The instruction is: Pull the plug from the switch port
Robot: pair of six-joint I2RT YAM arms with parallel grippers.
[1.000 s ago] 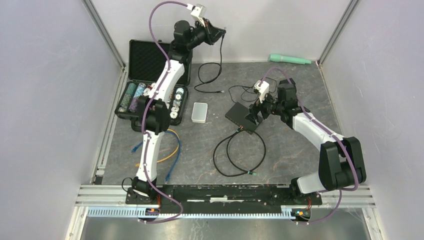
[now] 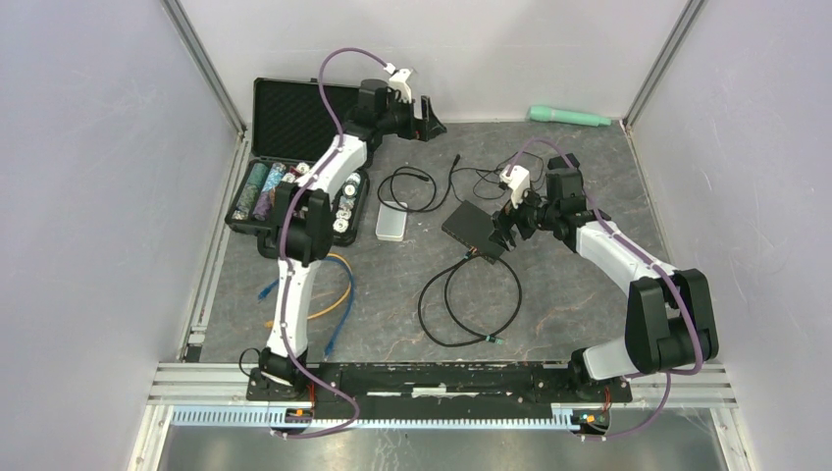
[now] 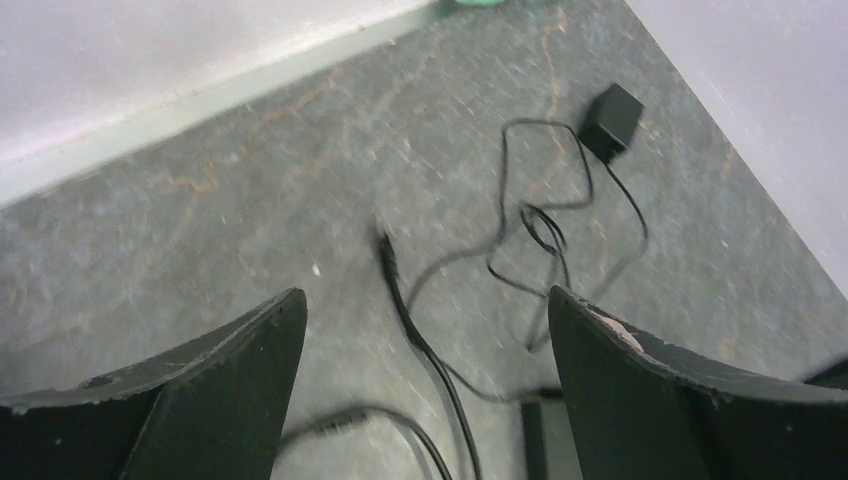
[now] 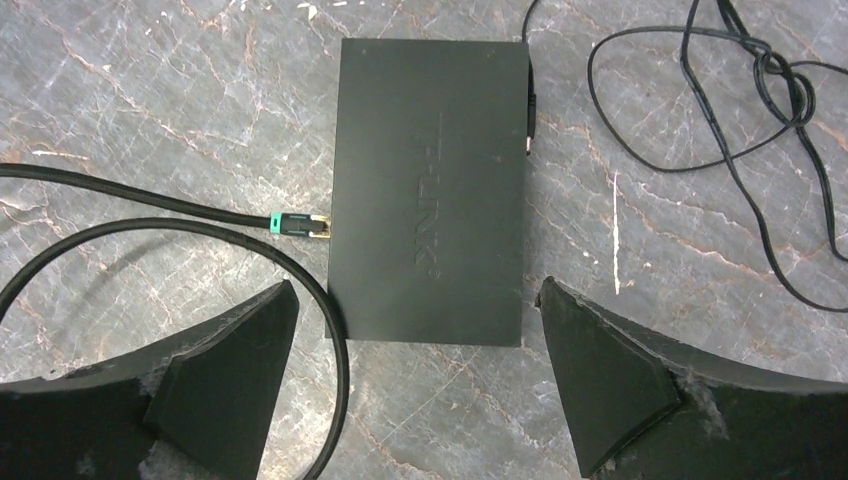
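The black switch [image 4: 427,190] lies flat under my open right gripper. A black cable's green-banded plug [image 4: 298,225] sits at its left edge in the right wrist view; another connector [image 4: 530,118] is at its opposite edge. My left gripper [image 2: 423,123] is open at the back, above the floor, nothing between its fingers. A loose black cable end [image 3: 388,255] lies below it, blurred in the left wrist view.
An open case [image 2: 309,123] with poker chips stands at left. A white box [image 2: 390,224], blue and yellow cables, a small black block [image 3: 611,122] and a green tube [image 2: 569,116] lie around.
My left gripper has come down from high at the back and opened; the black cable that hung from it now lies on the floor. The right arm is nearly still.
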